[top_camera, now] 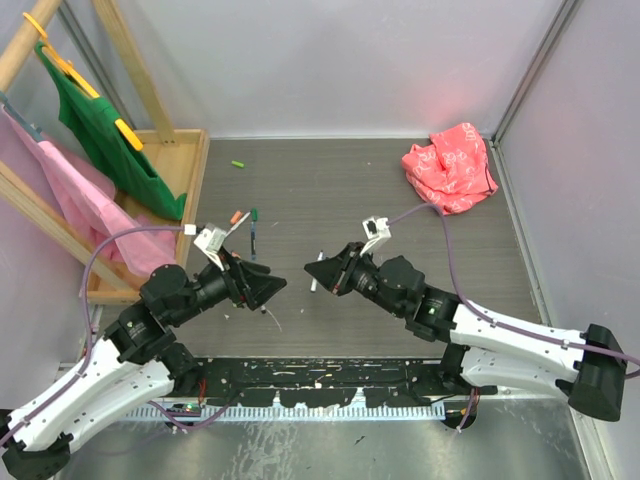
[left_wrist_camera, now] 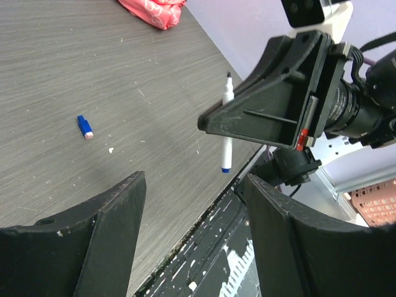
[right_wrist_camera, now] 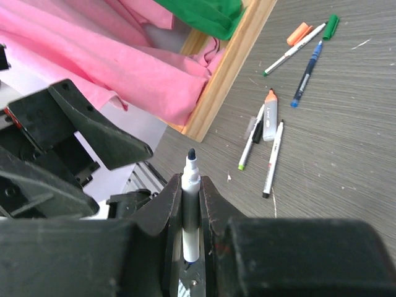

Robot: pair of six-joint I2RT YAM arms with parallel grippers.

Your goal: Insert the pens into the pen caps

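A white pen [right_wrist_camera: 191, 216] with a dark tip pointing up and a blue end below stands nearly upright, with my right gripper shut on it. On the table lies a small blue cap [left_wrist_camera: 84, 127], apart from both grippers; in the top view it is hidden. My left gripper is open and empty, facing the right gripper across a small gap. Behind the left gripper lie a white pen with a black end [right_wrist_camera: 273, 159], a white pen with a light green end [right_wrist_camera: 251, 137] and a blue pen [right_wrist_camera: 307, 74].
A grey marker with an orange tip [right_wrist_camera: 270, 116], an orange cap [right_wrist_camera: 299, 34] and a green cap [right_wrist_camera: 331, 26] lie on the left side. The wooden rack [top_camera: 185, 160] with hanging cloths borders the left. A red cloth [top_camera: 450, 168] sits back right. The back middle is clear.
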